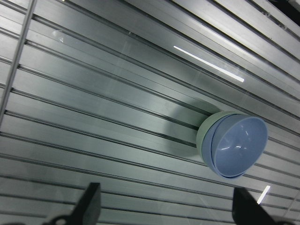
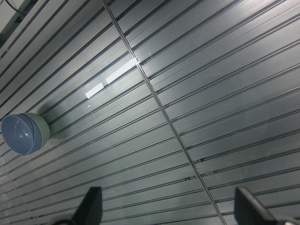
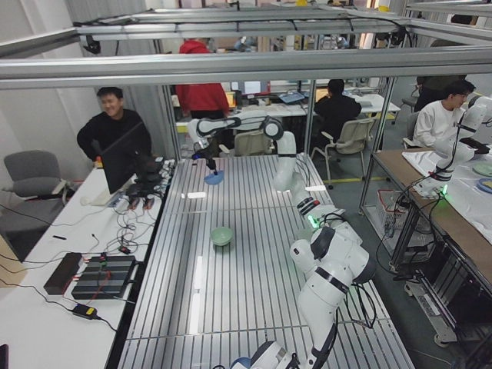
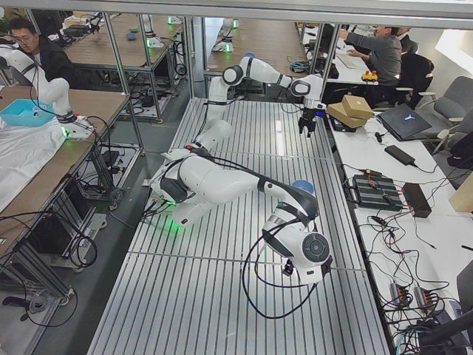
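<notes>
A green bowl (image 3: 221, 234) sits mid-table in the camera left view. In that view, a blue bowl (image 3: 214, 177) is at the far end, just below the far arm's gripper (image 3: 206, 163); their contact is unclear. A blue bowl (image 4: 303, 185) shows behind the near arm in the camera right view. Both wrist views show blue bowls (image 1: 236, 145) (image 2: 18, 134) nested in a green bowl (image 1: 205, 133) (image 2: 41, 126), unlike the camera left view. My left gripper and right gripper are open, nothing visible between their fingers.
The slatted metal table (image 3: 184, 292) is mostly clear. The two white arms reach from its side toward both ends. Side desks hold a monitor (image 3: 123, 157), electronics and cables. People stand or sit around the far end.
</notes>
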